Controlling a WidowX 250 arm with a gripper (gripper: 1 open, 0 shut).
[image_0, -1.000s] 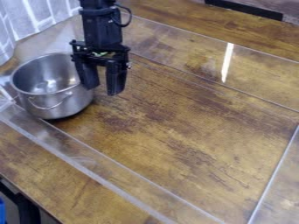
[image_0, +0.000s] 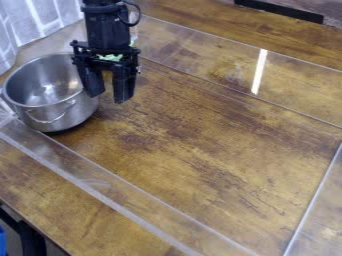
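My black gripper (image_0: 104, 78) hangs at the top left, its two fingers apart with no object visible between them. It is right beside the right rim of a steel pot (image_0: 46, 100), which stands on the wooden table at the left and looks empty. A small green object (image_0: 114, 58) shows behind the gripper, mostly hidden.
The wooden table (image_0: 221, 150) is clear across its middle and right. Clear plastic barriers border the work area, and a white cloth (image_0: 20, 20) lies at the upper left.
Since a second ago the gripper has moved left and slightly up, and the pot has shifted a little to the left. Over the last second little else has changed.
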